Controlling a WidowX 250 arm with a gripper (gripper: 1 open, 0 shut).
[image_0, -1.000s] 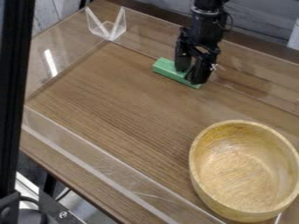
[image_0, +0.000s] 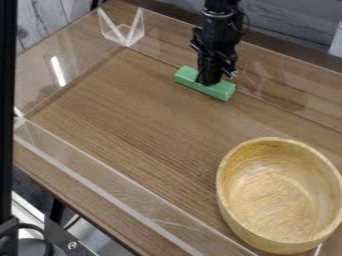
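A black gripper (image_0: 207, 74) reaches down from the top of the view, its tip over the middle of a green rectangular block (image_0: 222, 88) lying on the wooden table (image_0: 120, 130). Whether it touches the block, and how its fingers stand, is too small and dark to tell.
A large round tan bowl (image_0: 274, 225) sits at the lower right. A small clear wire-like holder (image_0: 122, 30) stands at the upper left. The middle and left of the table are largely clear, and a wall bounds the back.
Over the last second the gripper has moved back and to the left, away from the block's right end toward its middle. The block looks unmoved.
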